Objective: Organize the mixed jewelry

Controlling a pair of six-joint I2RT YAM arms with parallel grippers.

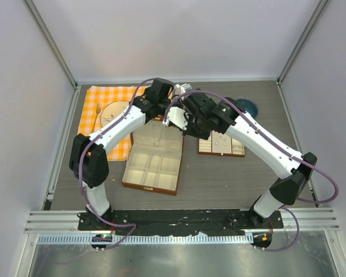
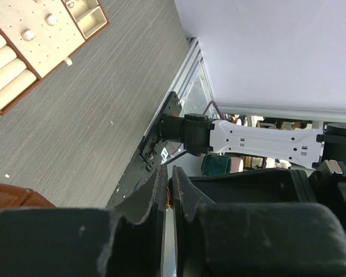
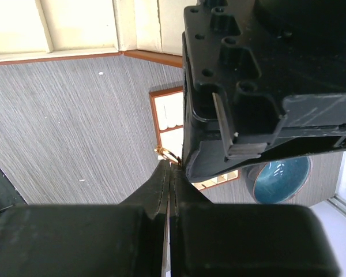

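Both grippers meet above the table centre in the top view. In the left wrist view my left gripper is shut, with a small gold bit showing between its fingertips. My right gripper is shut at a small gold jewelry piece, right beside the other gripper's black body. An open compartment box lies on the table below the left arm. A second organizer with ring rolls, a pegged panel and small compartments lies to the right, partly hidden by the right arm.
An orange checked cloth with a round plate is at the back left. A blue bowl sits at the back right. Bare table lies at the front right, with tiny specks on it.
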